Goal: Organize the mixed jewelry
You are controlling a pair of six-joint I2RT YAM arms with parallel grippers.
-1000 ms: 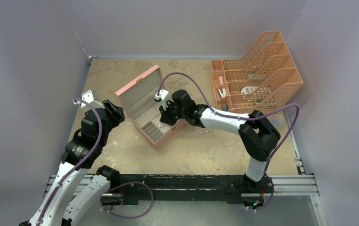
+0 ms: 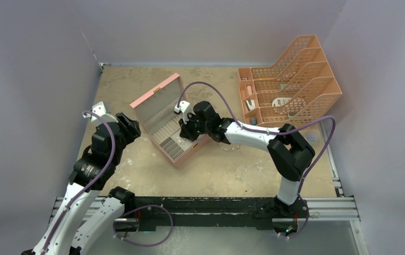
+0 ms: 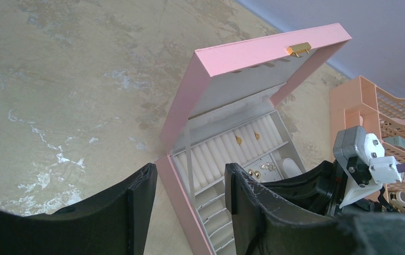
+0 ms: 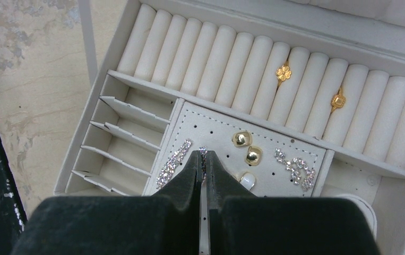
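Note:
A pink jewelry box (image 2: 157, 90) stands open with rolls, slots and a padded board. Two gold rings (image 4: 283, 73) sit between rolls. The board holds gold earrings (image 4: 253, 155), a silver sparkly strand (image 4: 174, 162) on the left and another strand (image 4: 302, 171) on the right. My right gripper is shut over the board's middle; a small sparkly piece shows at its tips, whether held I cannot tell. My left gripper hangs left of the box, open, nothing between its fingers.
A peach organizer (image 2: 290, 101) with small items stands at the back right. A clear round container (image 2: 311, 137) lies at the right. The table's front (image 2: 216, 178) is clear.

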